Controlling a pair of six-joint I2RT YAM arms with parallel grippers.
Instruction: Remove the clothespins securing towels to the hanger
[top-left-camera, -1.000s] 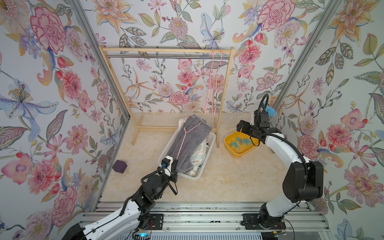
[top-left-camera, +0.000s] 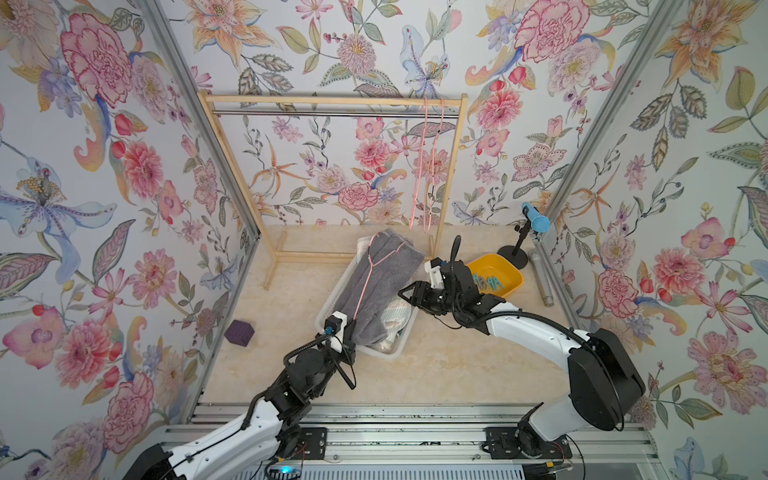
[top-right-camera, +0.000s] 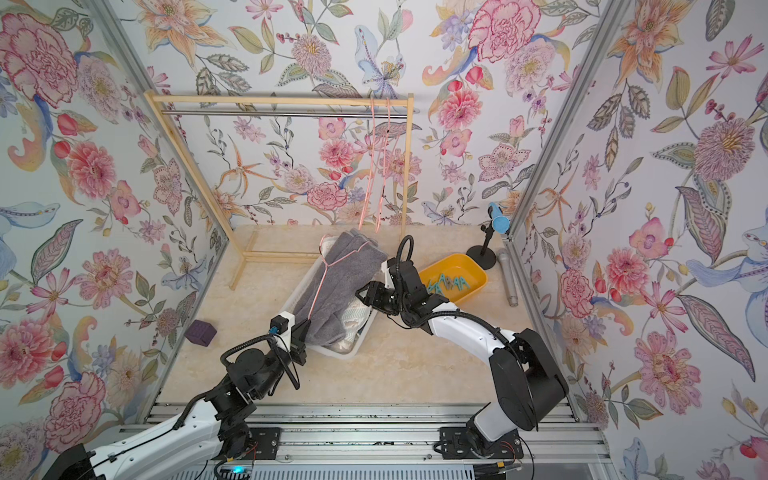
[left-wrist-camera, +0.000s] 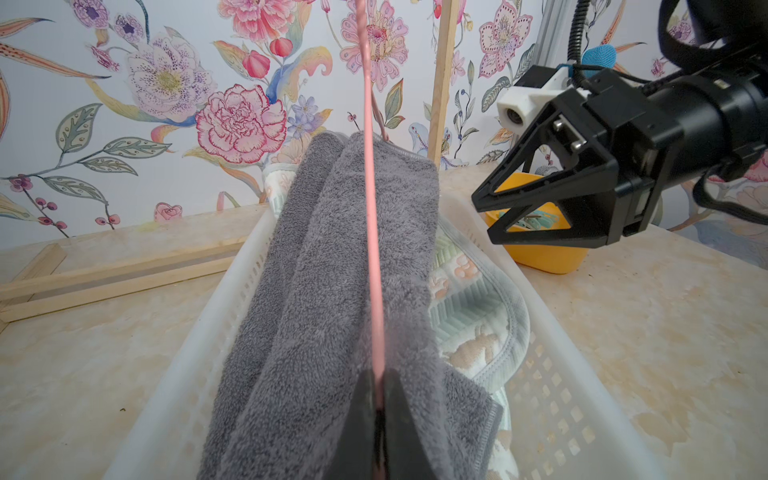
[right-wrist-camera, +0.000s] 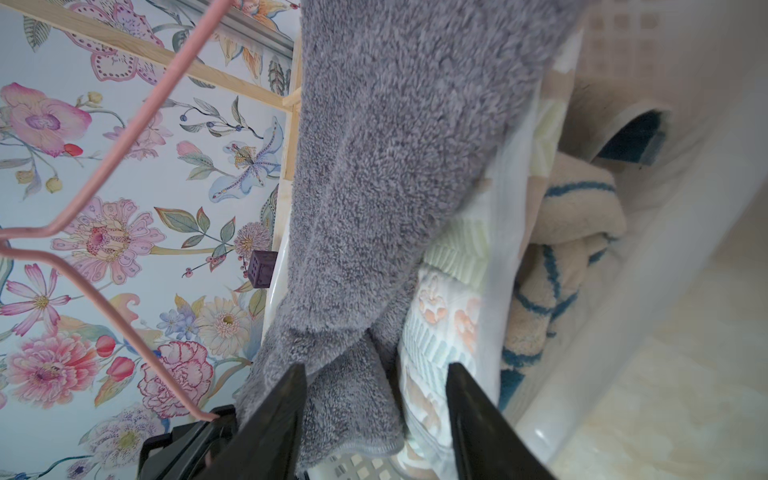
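Observation:
A pink hanger lies over grey towels in a white basket. My left gripper is shut on the hanger's near end at the basket's front. My right gripper hangs over the basket's right side, its fingers apart with nothing held, above the grey towel and a white patterned towel. Blue clothespins lie in a yellow bin; I cannot make out any on the hanger.
A wooden rack with pink hangers stands behind the basket. A lamp is at the back right, a purple block at the left. The table is clear in front of the bin.
My right gripper has moved left from above the yellow bin to over the basket's right side. The left arm and the towels look unchanged.

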